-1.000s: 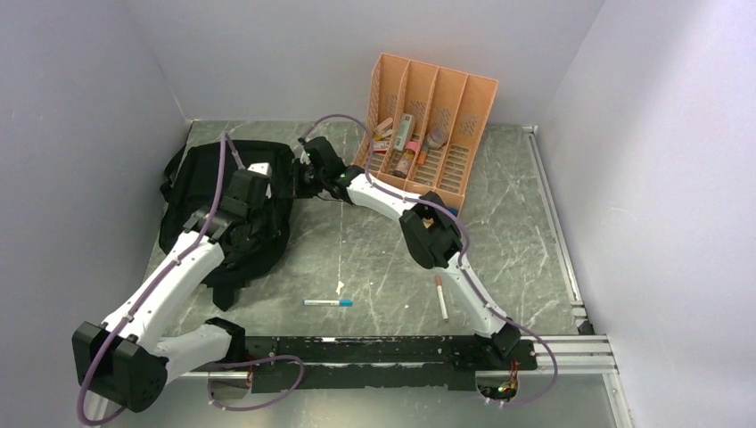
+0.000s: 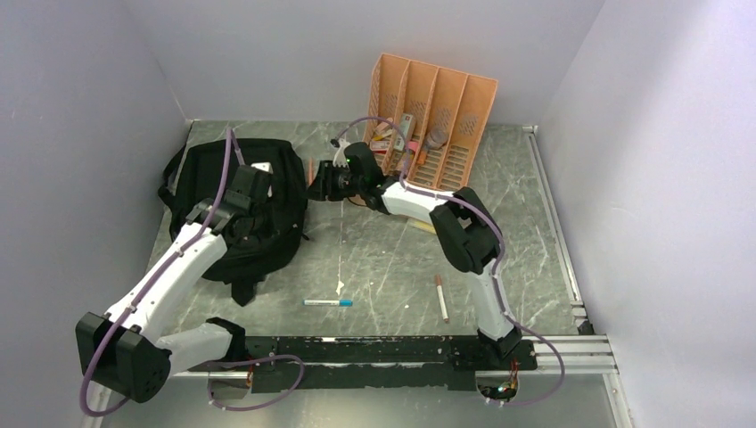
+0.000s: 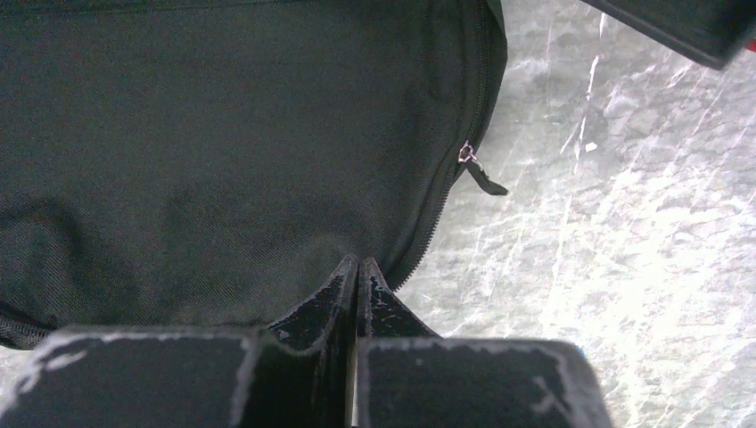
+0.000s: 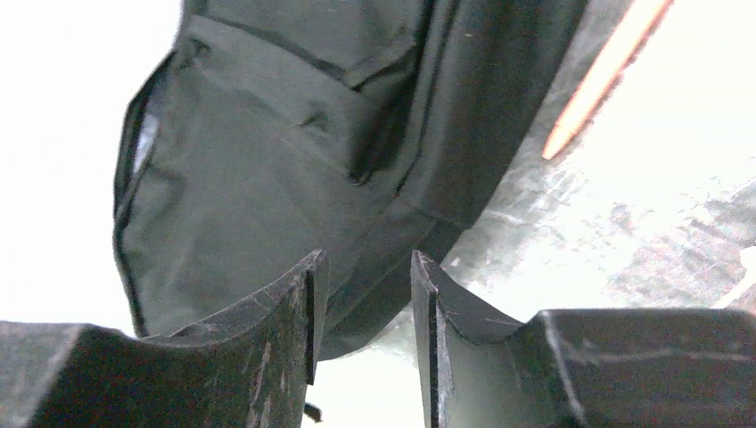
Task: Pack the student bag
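A black bag lies on the left of the table. Over it my left gripper has its fingertips together above the fabric near the bag's zipped edge; I cannot make out any cloth between them. A zipper pull hangs at that edge. Just off the bag's right side, my right gripper is part open, and its gap is empty in the right wrist view, with the bag's side behind. A slim orange stick-like object lies beside the bag.
An orange divided rack holding several small items stands at the back. A blue-capped marker and a red-capped marker lie toward the front. Something yellow shows under my right arm. The table's right side is clear.
The right gripper has moved to the right, away from the bag, and its arm has swung right. The bag's right side and front flap have shifted right. The left arm has shifted slightly.
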